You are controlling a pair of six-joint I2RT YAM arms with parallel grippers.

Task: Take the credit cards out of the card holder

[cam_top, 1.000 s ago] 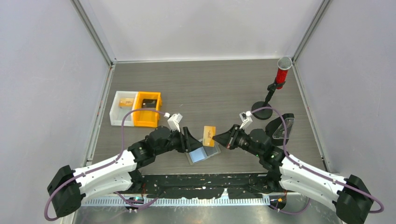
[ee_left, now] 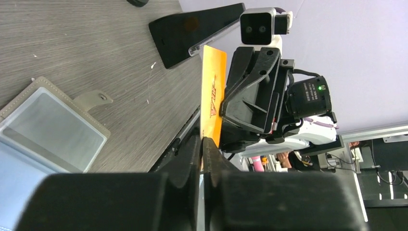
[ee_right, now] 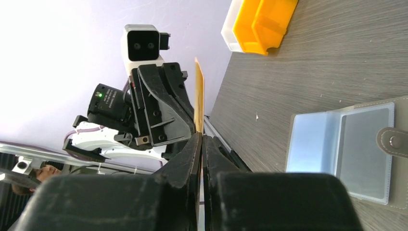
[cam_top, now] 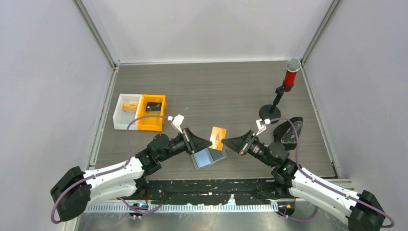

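Note:
An orange card [cam_top: 219,134] is held up between my two grippers. My right gripper [cam_top: 223,141] is shut on its right edge. At the card's left edge is my left gripper [cam_top: 210,144]; in the left wrist view its fingertips stand close together around the edge of the orange card [ee_left: 213,91], and whether they press on it cannot be told. Below, the opened card holder [cam_top: 202,158] lies flat on the table. Its blue side and clear grey pocket [ee_right: 366,144] show no card, and a snap strap [ee_left: 93,99] sticks out at one edge.
At left stands a white bin [cam_top: 120,119] with an orange card inside, joined to a yellow bin [cam_top: 150,124] with a dark card in it. A red microphone [cam_top: 290,78] on a stand and a black device [cam_top: 290,134] occupy the right side. The table's back middle is clear.
My left gripper has moved right to the card's left edge, its fingers drawing together. The right gripper and card have shifted slightly right. The card has tilted, and the holder has stayed put.

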